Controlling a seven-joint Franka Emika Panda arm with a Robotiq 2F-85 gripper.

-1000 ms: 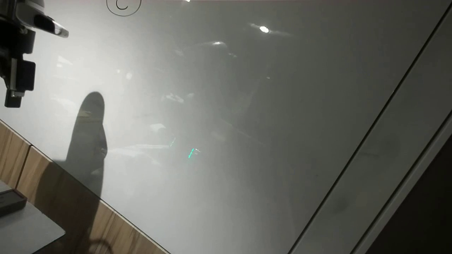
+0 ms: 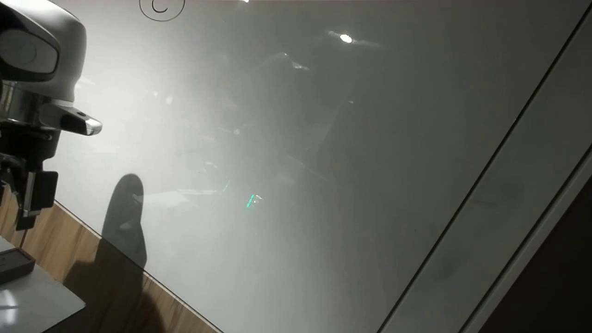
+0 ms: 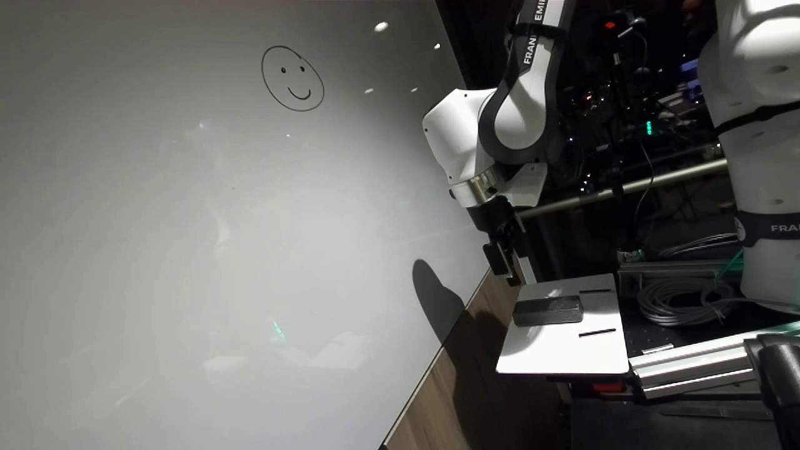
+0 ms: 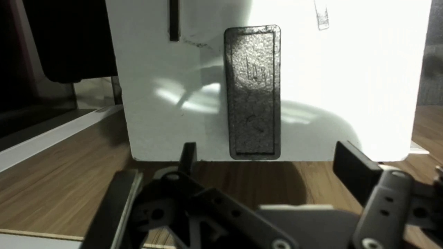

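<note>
A dark rectangular block, looking like a whiteboard eraser (image 4: 254, 91), lies flat on a white platform (image 4: 166, 132). In exterior view 2 the eraser (image 3: 547, 311) is on the platform's left half. My gripper is open with nothing between its fingers; in the wrist view the eraser's near end shows between the two spread fingertips, beyond them. Exterior view 2 puts the gripper (image 3: 504, 270) above the platform's far left corner, apart from the eraser. On the large whiteboard (image 3: 172, 225) a smiley face (image 3: 292, 78) is drawn in black.
Two dark slots, one of them near the back edge, mark the platform. Wood panelling (image 2: 72, 238) runs below the whiteboard, close to the gripper. Coiled cable (image 3: 679, 300) and the base of my own white arm (image 3: 772, 135) stand to the right of the platform.
My arm and gripper have come down toward the platform, shifting slightly right in exterior view 1. Their shadow on the board has dropped too. The eraser has stayed in place.
</note>
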